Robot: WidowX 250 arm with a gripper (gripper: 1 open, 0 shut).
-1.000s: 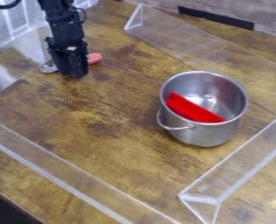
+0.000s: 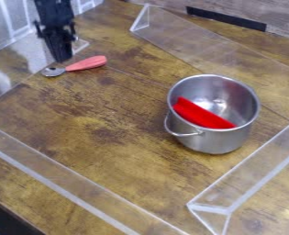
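Note:
My gripper [image 2: 64, 42] is at the top left, blurred, above a spoon with a pink-red handle [image 2: 85, 62] and a metal head [image 2: 53, 71] lying on the wooden table. Its fingers look close together, and nothing shows between them. A large steel pot [image 2: 210, 133] stands at the right with a red object [image 2: 201, 113] inside it.
Clear plastic rails or panels [image 2: 238, 188] border the wooden table [image 2: 110, 165] at the right, lower left and top. The middle of the table is free.
My gripper has risen and moved back, away from the spoon, which is now uncovered. The pot has not moved.

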